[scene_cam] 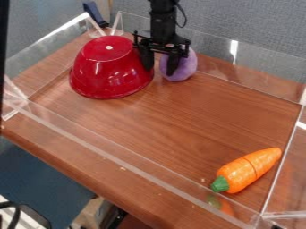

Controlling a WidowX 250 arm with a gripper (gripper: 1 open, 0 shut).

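Observation:
A black gripper [162, 54] hangs at the top middle, low over the back of the tray, between a red bowl [110, 73] and a purple round object [183, 67]. The red bowl stands upside down at the back left. The purple object is partly hidden behind the gripper, whose fingers are too dark and small to tell whether they are open or shut on it. An orange carrot toy [246, 171] with a green top lies at the front right.
Clear acrylic walls surround the wooden surface [156, 130]. The middle and front left of the surface are free. A grey wall stands behind.

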